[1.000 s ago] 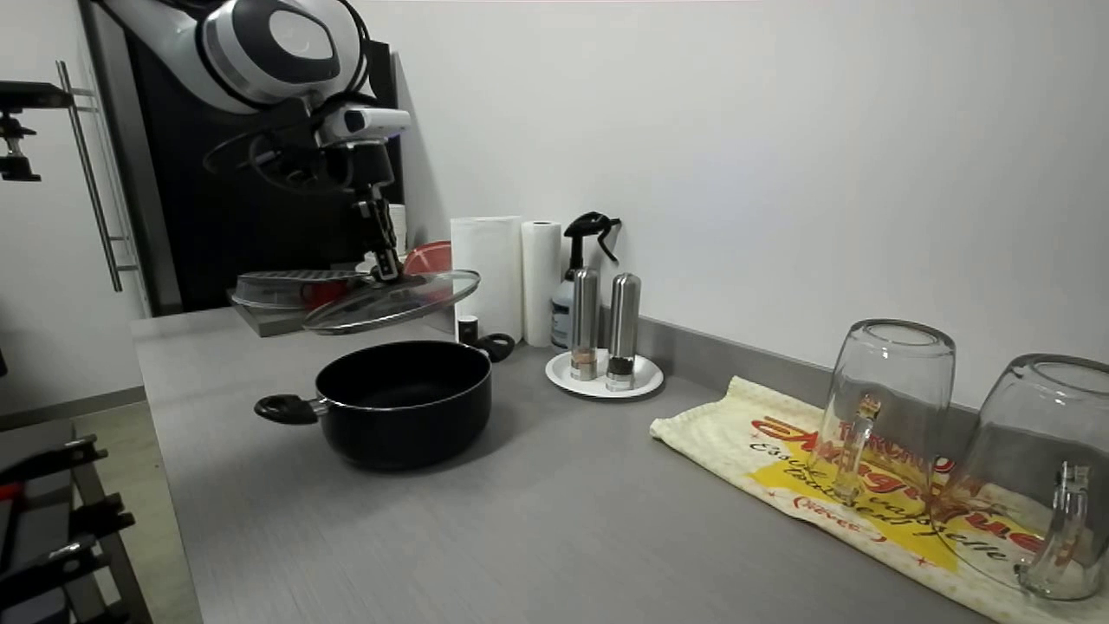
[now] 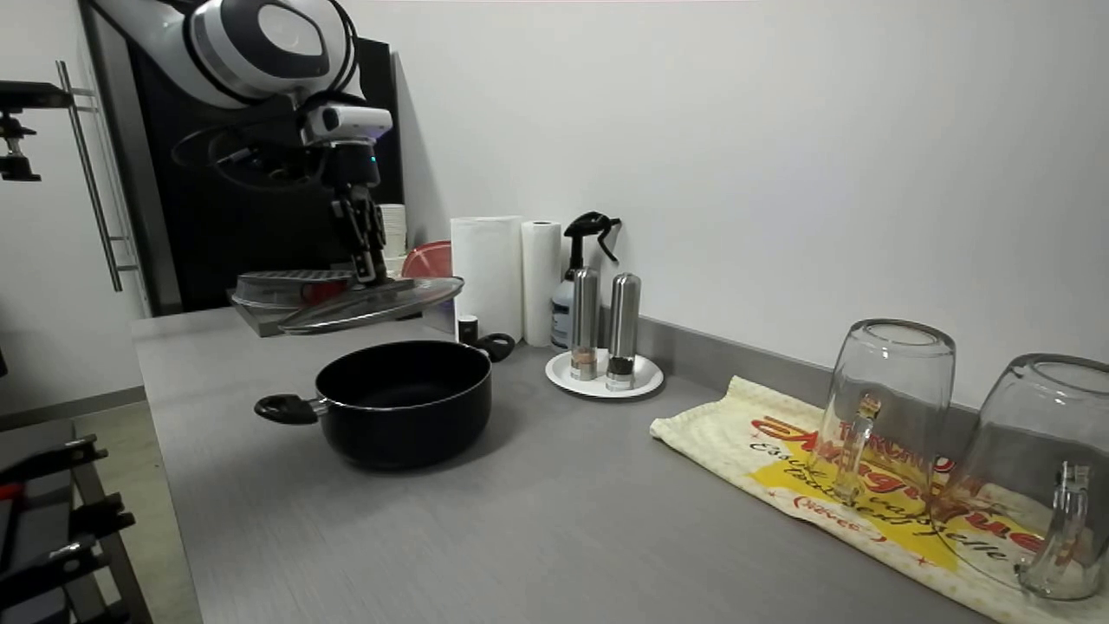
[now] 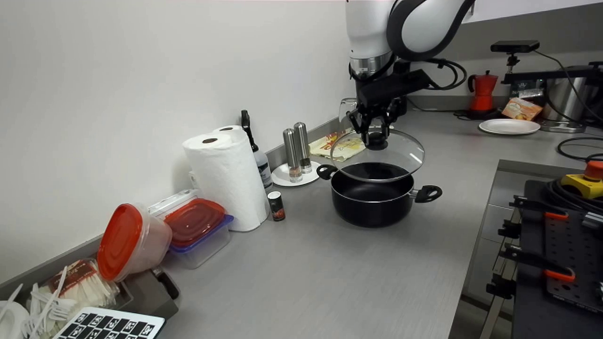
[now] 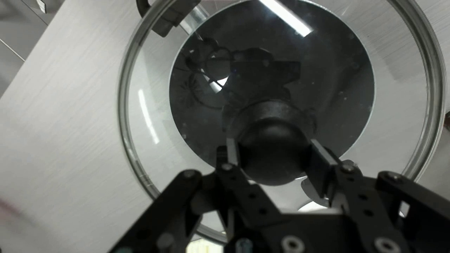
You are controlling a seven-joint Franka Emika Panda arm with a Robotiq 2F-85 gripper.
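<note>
A black pot [image 2: 405, 416] with two side handles stands uncovered on the grey counter. Above it hangs a clear glass lid [image 3: 404, 161] with a metal rim, tilted and not touching the pot in exterior view 1. My gripper is shut on the lid's round black knob [image 4: 274, 158], one finger on either side. Through the glass, the wrist view shows the pot's dark inside [image 4: 337, 97], with the lid's rim reaching well beyond it.
Behind the pot, a white plate [image 2: 646, 383] carries two metal mills [image 2: 623, 331]. Paper towel rolls [image 3: 226, 181], a small dark jar [image 3: 276, 205] and plastic tubs [image 3: 195, 251] line the wall. Upturned glass mugs [image 2: 884, 416] rest on a printed cloth [image 2: 775, 473]. The counter's front is clear.
In exterior view 1, the arm and the held lid have shifted a little to the left. The pot has stayed in place.
</note>
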